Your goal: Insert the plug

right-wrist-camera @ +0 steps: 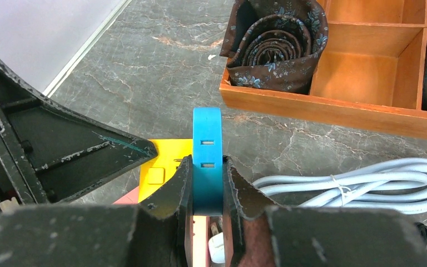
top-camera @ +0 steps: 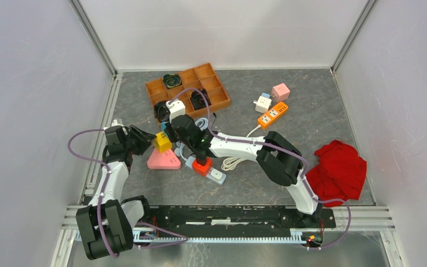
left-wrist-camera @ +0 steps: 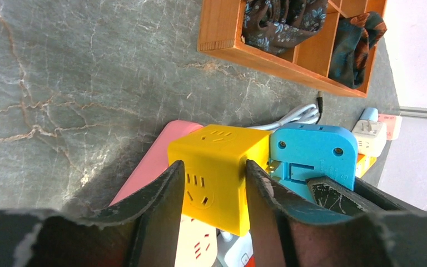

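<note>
A yellow cube plug (left-wrist-camera: pixel 211 172) stands above a pink triangular power strip (top-camera: pixel 163 160), beside the fingertips of my left gripper, which sit at its near side. My right gripper has a blue plug (right-wrist-camera: pixel 207 133) between its fingers. In the left wrist view that blue piece (left-wrist-camera: pixel 317 156) is right beside the yellow one's right face, with what look like prongs between them; whether they are joined is hard to tell. The left fingers appear slightly apart, and the yellow cube partly hides how they grip.
A wooden compartment tray (top-camera: pixel 217 94) with rolled cloths is behind. Coiled cables, a red-and-grey adapter (top-camera: pixel 202 168), an orange strip (top-camera: pixel 272 114), small cubes (top-camera: pixel 280 92) and a red cloth (top-camera: pixel 336 172) lie around. The right-middle table is fairly clear.
</note>
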